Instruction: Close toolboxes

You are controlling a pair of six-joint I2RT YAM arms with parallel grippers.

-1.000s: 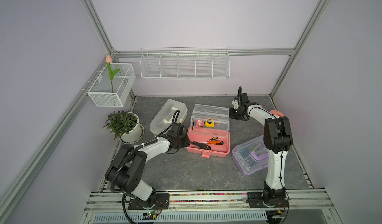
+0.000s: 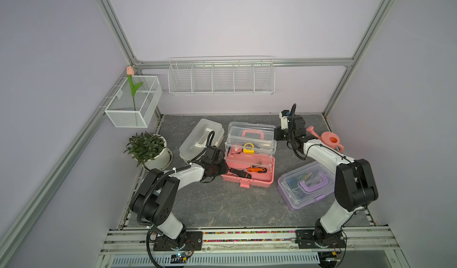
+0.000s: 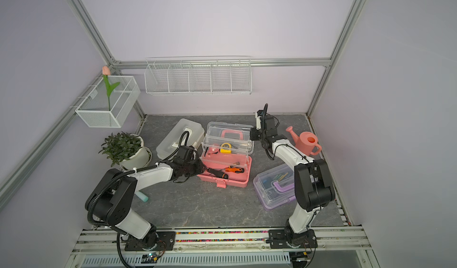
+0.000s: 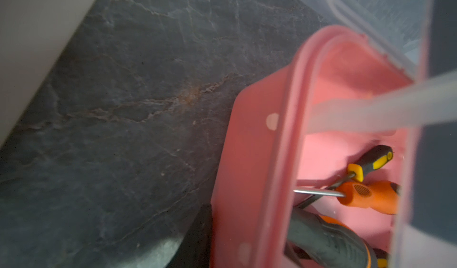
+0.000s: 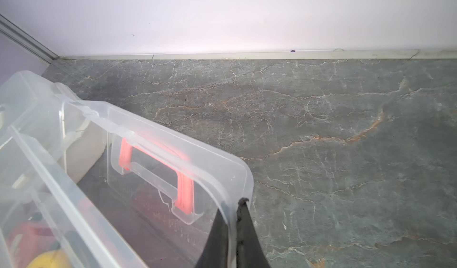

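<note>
The pink toolbox (image 2: 257, 179) stands open at centre with screwdrivers (image 4: 366, 196) and a tape measure (image 3: 225, 148) inside; its clear tiered lid (image 5: 181, 144) with pink handle leans back. My left gripper (image 2: 223, 168) is at the box's left end, apparently shut on its wall, though the fingertips are mostly hidden. My right gripper is shut at the lid's right corner, the clear rim between or against its fingers. The translucent toolbox (image 2: 192, 144) at left and the purple toolbox (image 2: 304, 187) at front right are closed.
A potted plant (image 2: 147, 149) stands at the left, and a pink watering can (image 3: 307, 142) at back right. A wire basket (image 2: 221, 77) hangs on the back wall. The front middle of the counter is clear.
My right arm has shifted and risen at the lid's right end, and the clear lid is tilted higher, its pink handle now showing. My left gripper has barely moved.
</note>
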